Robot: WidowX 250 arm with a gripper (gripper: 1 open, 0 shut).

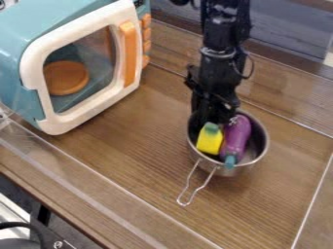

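A steel pot (254, 148) with a wire handle stands on the wooden counter, holding a yellow block with a green top (208, 139) and a purple eggplant-like toy (236, 140). The black gripper (208, 119) is down at the pot's back left rim, over the toys. Its fingertips are dark and partly hidden, so whether it is open or shut cannot be told.
A toy microwave (65, 44) with an orange disc inside stands at the left. The counter (117, 170) is clear in front of it and right of the pot. A wall runs along the back.
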